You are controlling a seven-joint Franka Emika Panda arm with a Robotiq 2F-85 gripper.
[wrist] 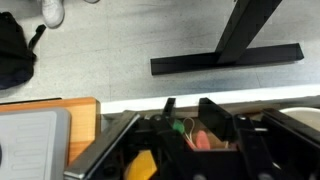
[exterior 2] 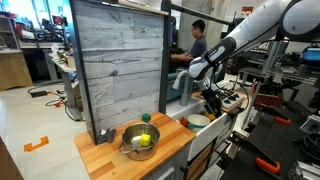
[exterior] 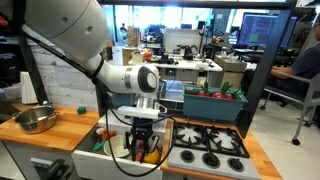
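Note:
My gripper [exterior: 138, 152] is down inside an open white drawer [exterior: 90, 163], close to its front wall in exterior view 1. In the wrist view, the dark fingertips of the gripper stand a little apart near the drawer's front edge. The fingers are closed down on something, but the fingers hide it and I cannot make out what it is. An orange item [exterior: 152, 157] lies in the drawer just right of the gripper. Yellow-orange [wrist: 143, 165], green and red things also show beneath the fingers. A pale bowl [exterior: 122, 143] sits to the left in the drawer.
A gas stove [exterior: 208, 140] adjoins the drawer on the right, with a blue crate [exterior: 212, 106] of vegetables behind it. On the left, a metal pot [exterior: 36, 119] stands on the wooden counter [exterior: 68, 127]. A black post [wrist: 245, 25] rises beyond the drawer front.

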